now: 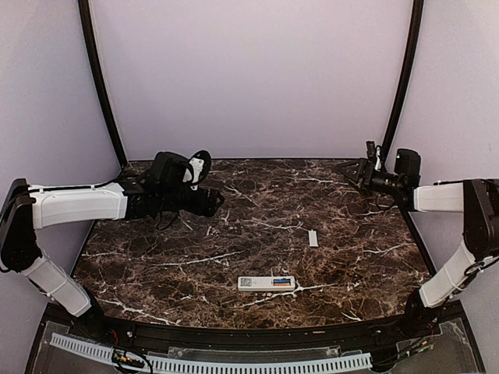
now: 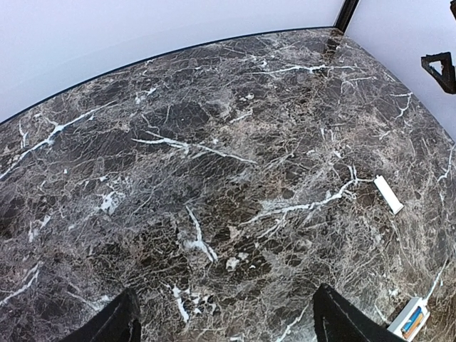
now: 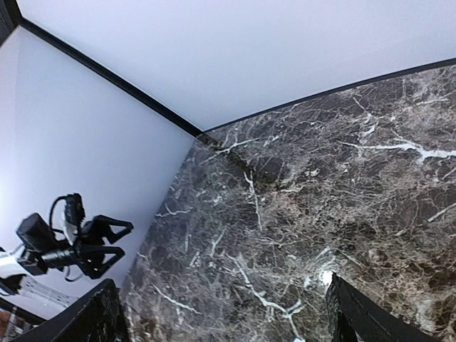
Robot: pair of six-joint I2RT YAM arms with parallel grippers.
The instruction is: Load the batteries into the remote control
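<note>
The white remote control (image 1: 261, 284) lies flat near the front middle of the table. A blue and an orange battery (image 1: 281, 284) lie side by side in the open compartment at its right end. Behind it to the right, the white battery cover (image 1: 313, 238) rests on the marble, and it shows in the left wrist view as a small white strip (image 2: 388, 194). Well behind and left of the remote, my left gripper (image 1: 212, 202) has its fingers apart and empty. My right gripper (image 1: 357, 171) is open and empty at the back right, away from all objects.
The dark marble table (image 1: 171, 288) is otherwise bare, with wide free room around the remote and the cover. Pale walls stand at the back and both sides. A dark rail (image 1: 234, 333) runs along the front edge.
</note>
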